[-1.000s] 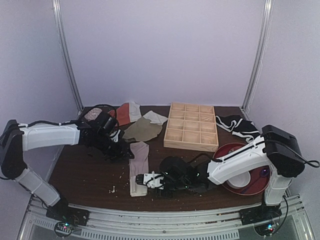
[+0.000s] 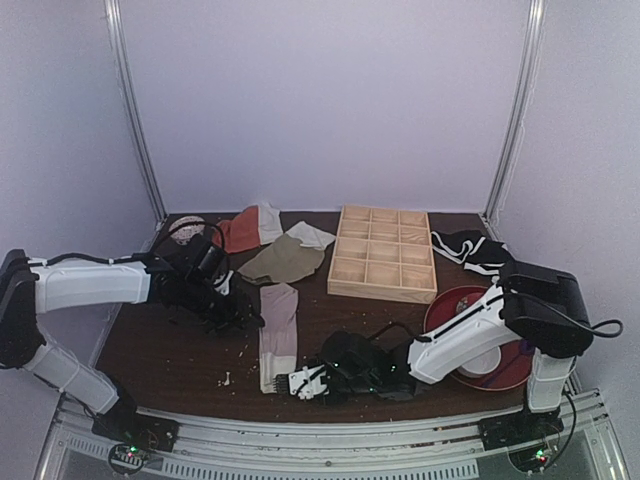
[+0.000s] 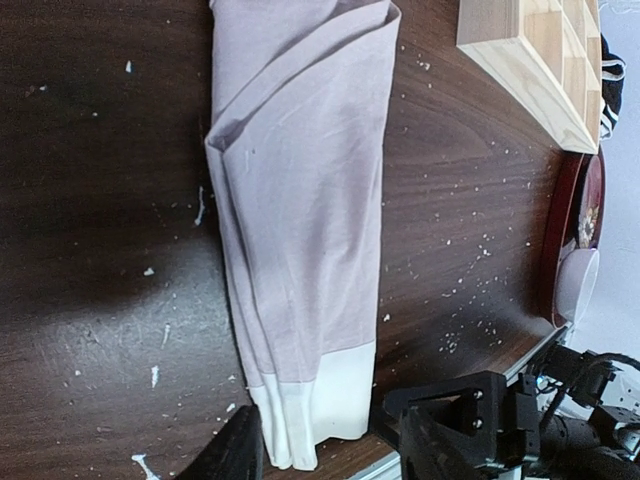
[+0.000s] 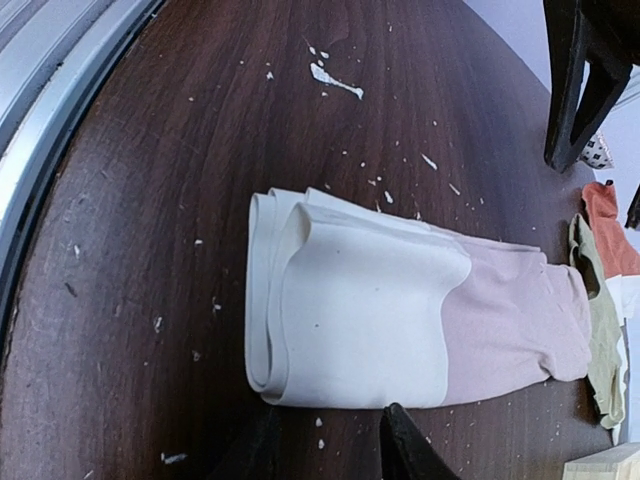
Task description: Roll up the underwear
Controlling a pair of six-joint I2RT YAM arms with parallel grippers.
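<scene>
The mauve underwear with a white waistband [image 2: 279, 325] lies folded into a long narrow strip in the middle of the table, its white end nearest the front edge. In the left wrist view its mauve cloth [image 3: 300, 230] runs away in layered folds. My left gripper [image 2: 250, 321] is open beside the strip's left edge, holding nothing. My right gripper [image 2: 280, 384] hovers low at the right of the white end. In the right wrist view that white end [image 4: 365, 310] sits just beyond the open fingertips [image 4: 397, 435], with no cloth visible between them.
A wooden divider box [image 2: 382, 292] stands behind, right of centre. Olive [image 2: 282, 262] and red [image 2: 240, 232] garments lie at the back left, a black striped one [image 2: 470, 250] at the back right. A red bowl [image 2: 515, 372] sits under the right arm. The front left table is bare.
My right gripper has come toward the front edge, down to the white end. My left gripper has drawn slightly left and forward. The underwear looks unmoved.
</scene>
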